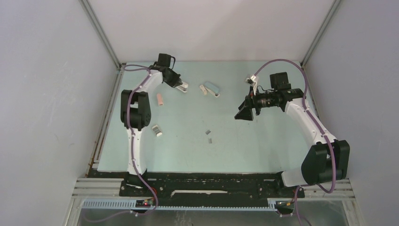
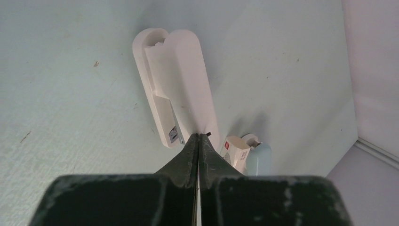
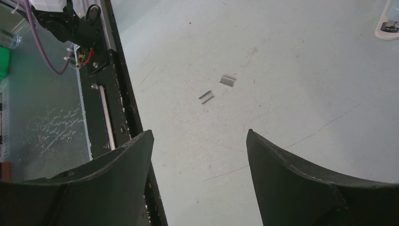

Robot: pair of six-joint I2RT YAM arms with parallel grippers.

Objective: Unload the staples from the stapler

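A pale pinkish-white stapler (image 2: 188, 80) rests on the table, its top arm over a base that shows along one side. My left gripper is shut; its tips overlap the near end of the stapler in the left wrist view, and nothing shows between them. From the top, the stapler (image 1: 184, 87) is partly covered by that gripper (image 1: 179, 84). Two small grey staple strips (image 3: 227, 81) (image 3: 206, 97) lie loose on the table. My right gripper is open and empty, held above the right half of the table (image 1: 254, 146).
Beside a small white box (image 1: 203, 89) lies a blue stapler (image 1: 212, 88), right of the pale one. A pink block (image 1: 160, 99) and a grey-and-white item (image 1: 157, 130) sit near the left arm. The table's front middle is mostly clear.
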